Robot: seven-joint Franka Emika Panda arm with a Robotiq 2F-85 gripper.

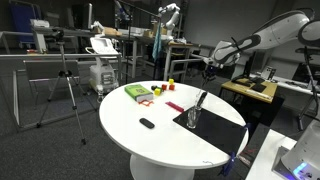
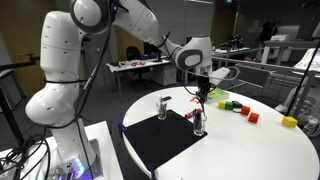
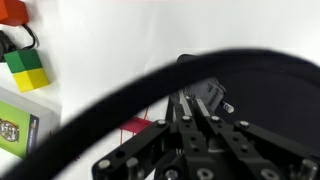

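My gripper appears nearly shut in the wrist view, with something small and dark grey at its fingertips that I cannot make out. In exterior view 1 the gripper (image 1: 208, 73) hangs above the far side of the black mat (image 1: 214, 134). Below it, on the mat, stands a metallic cup (image 1: 193, 118) with a dark slanted thing rising near it. Exterior view 2 shows a cup (image 2: 198, 125) with dark contents at the mat's edge and another metallic cup (image 2: 162, 105) farther back.
Coloured blocks (image 3: 27, 68) and a green-edged box (image 3: 18, 130) lie on the white round table (image 1: 120, 125). A dark oblong object (image 1: 147, 122) rests near its front left. A blurred black band (image 3: 150, 90) crosses the wrist view.
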